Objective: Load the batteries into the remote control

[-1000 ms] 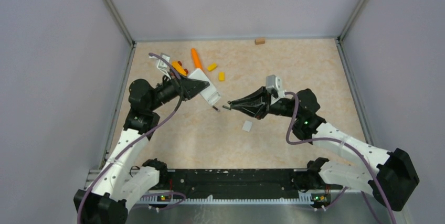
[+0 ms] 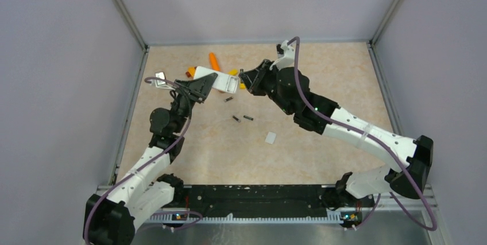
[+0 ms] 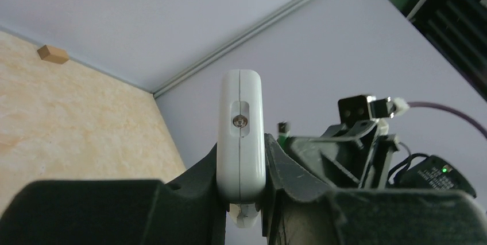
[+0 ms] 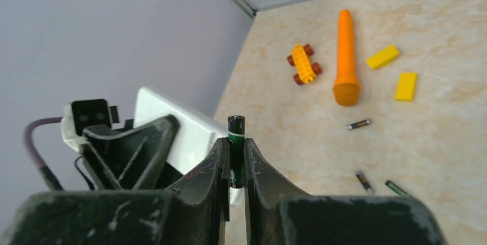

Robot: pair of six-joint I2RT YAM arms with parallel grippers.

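Note:
The white remote control [image 2: 227, 81] is raised off the table, with my left gripper [image 2: 208, 83] shut on it. Its open, hollow end faces right, toward my other arm. A thin black-and-green battery [image 4: 236, 127] stands upright between the fingertips of my right gripper, which is shut on it. In the top view the right gripper [image 2: 247, 77] is close to the remote's hollow end, with a small gap between. Seen end-on in the left wrist view, the remote [image 3: 241, 142] shows a screw. Loose batteries lie on the table: a black one [image 4: 359, 124], another black one [image 4: 364, 182] and a green one [image 4: 397, 188].
A small white flat piece [image 2: 270, 137] lies near the table's middle. An orange tool [image 4: 346, 55], a toy car [image 4: 303, 63] and yellow blocks [image 4: 406, 86] are at the back. A wooden block [image 3: 53, 54] sits by the back edge. The table's front is clear.
My right gripper has moved back and left toward the remote and angled round. The left arm has shifted slightly left, turning the remote's hollow end more to the right and uncovering a loose battery.

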